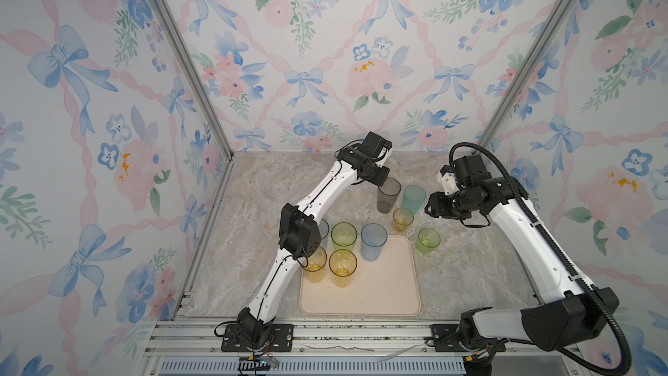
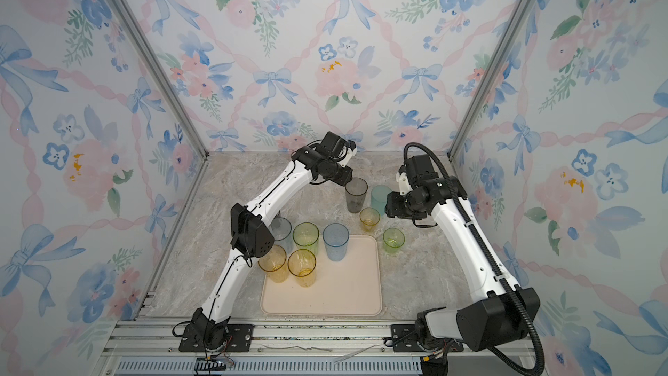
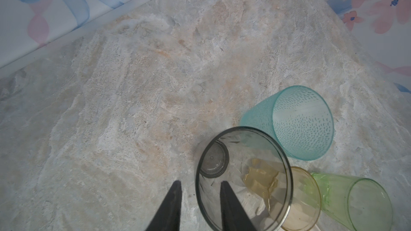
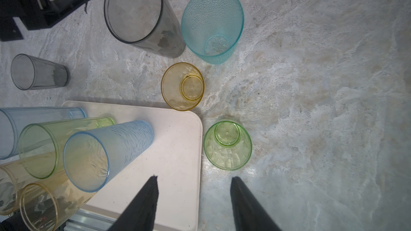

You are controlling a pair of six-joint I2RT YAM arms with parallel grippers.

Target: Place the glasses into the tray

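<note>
The pale tray [image 1: 375, 299] holds several tall glasses: a blue glass [image 1: 373, 242], a green glass [image 1: 343, 236], two amber ones, and another bluish one behind my left arm. Beyond it, on the table, stand a tall grey glass [image 1: 388, 196], a teal glass [image 1: 414, 199], a small amber glass [image 1: 402, 220] and a small green glass [image 1: 428, 241]. My left gripper is open; in its wrist view the grey glass's near rim passes between its fingertips, though no grip shows. Open and empty, my right gripper hovers above the table, right of the teal glass.
A small grey glass [image 4: 45, 73] stands behind the tray's far left corner, mostly hidden in the top views. The tray's right front part is bare. Left and far right table areas are clear, with papered walls around.
</note>
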